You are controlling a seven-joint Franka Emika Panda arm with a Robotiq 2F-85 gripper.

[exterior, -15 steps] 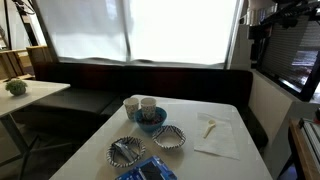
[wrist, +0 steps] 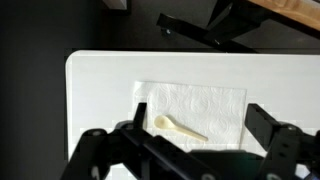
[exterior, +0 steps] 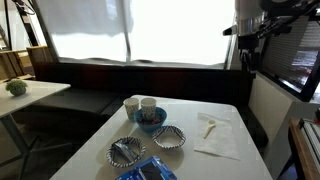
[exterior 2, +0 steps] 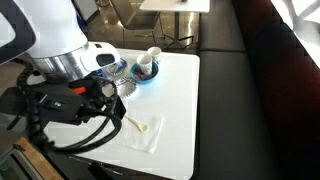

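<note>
My gripper hangs high above the table's near right part, its black fingers point(wrist: 137, 125) spread wide apart with nothing between them. In exterior view 1, the gripper point(exterior: 246, 58) is small at the upper right. Below it, a pale wooden or cream spoon point(wrist: 181, 127) lies on a white paper napkin point(wrist: 222, 100), clear of the fingers. The same spoon point(exterior: 209, 129) and napkin point(exterior: 220, 143) show on the table in exterior view 1. A blue bowl point(exterior: 151, 128) stands near the table's middle, with white cups point(exterior: 148, 104) at it.
Striped plates point(exterior: 170, 138) and a blue packet or tray point(exterior: 149, 170) occupy the left and front of the white table point(exterior: 195, 108). One plate holds dark or silvery items. A dark bench point(exterior 2: 232, 100) runs along one side. Bare tabletop surrounds the napkin.
The arm has swung left and down in exterior view 1, bringing the gripper into sight near the upper right. Objects on the table have stayed where they were.
</note>
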